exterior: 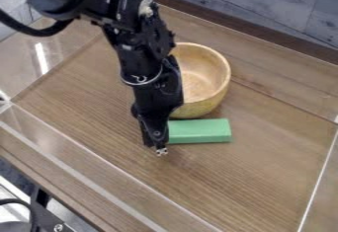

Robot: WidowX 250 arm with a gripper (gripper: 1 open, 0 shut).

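Note:
My gripper [157, 141] points down at the middle of the wooden table, shut, just left of a green rectangular block [201, 130] and low near the surface. The block's left end is partly behind the gripper. A light wooden bowl [205, 75] sits behind the gripper and block, partly hidden by the arm.
The wooden table [251, 177] has free room at the right, front and left. A grey plank wall [264, 9] runs along the back. Cables and hardware lie beyond the table's lower-left edge.

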